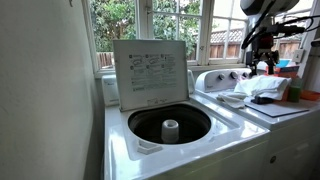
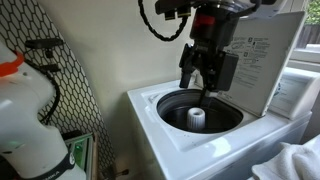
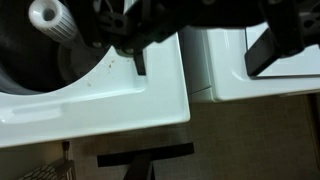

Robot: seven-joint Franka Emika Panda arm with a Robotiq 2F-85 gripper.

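Observation:
A white top-loading washer (image 1: 160, 158) stands with its lid (image 1: 150, 72) raised. Its round dark tub (image 2: 205, 112) is empty as far as shows, around a pale central agitator (image 1: 170, 131). In exterior view 2 my gripper (image 2: 194, 90) appears in front of the tub and lid, pointing down. The wrist view has my gripper with its two dark fingers (image 3: 265, 52) wide apart and nothing between them. Below them are the washer's corner and the gap beside the neighbouring white machine (image 3: 222, 72). A white cloth (image 1: 262, 87) lies on that machine at right.
Beside the cloth are a green item (image 1: 294, 93) and an orange-red item (image 1: 286, 72). The raised lid (image 2: 262, 62) and the control panel (image 1: 222, 79) rise at the back. A wall (image 1: 45, 90) borders the washer's left side.

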